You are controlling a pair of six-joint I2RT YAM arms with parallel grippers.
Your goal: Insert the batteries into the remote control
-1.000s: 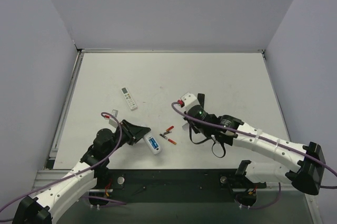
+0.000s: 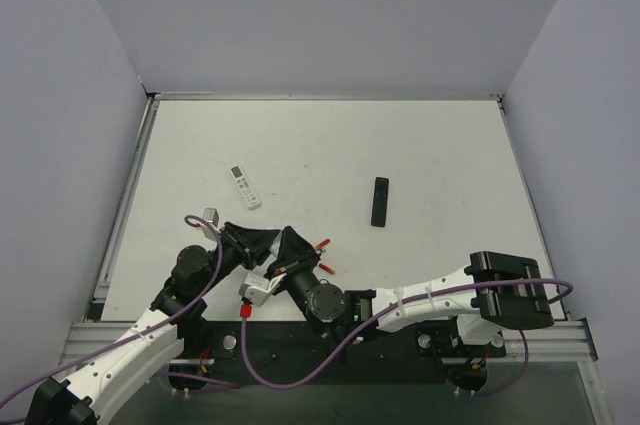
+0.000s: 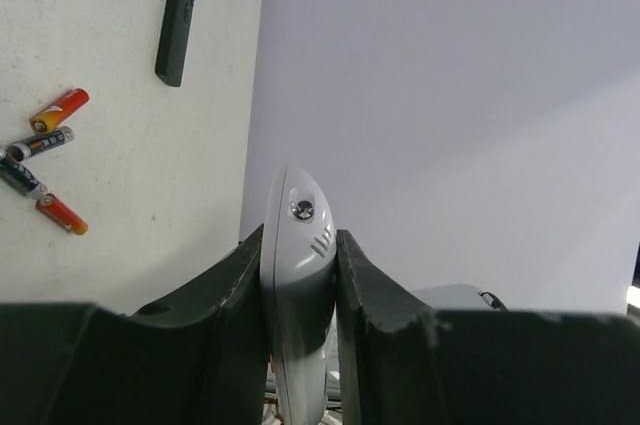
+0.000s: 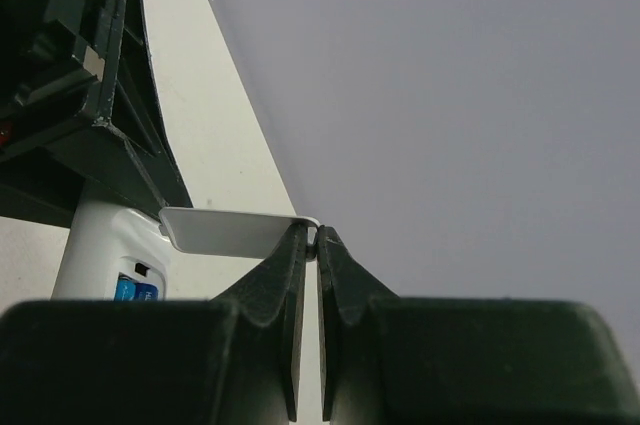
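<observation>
In the left wrist view my left gripper holds the white remote between its fingers. In the right wrist view its battery compartment is open, blue batteries inside. My right gripper is shut on the thin white battery cover, just over the remote. Loose batteries in red, orange and dark wraps lie on the table. The top view shows both grippers crowded together at lower centre, hiding most of the remote.
A second white remote lies at left. A black remote lies right of centre. The back of the table is clear; walls stand on both sides.
My right gripper has swept left from near the black remote to above the left gripper and remote, bringing the cover. The left gripper has barely moved.
</observation>
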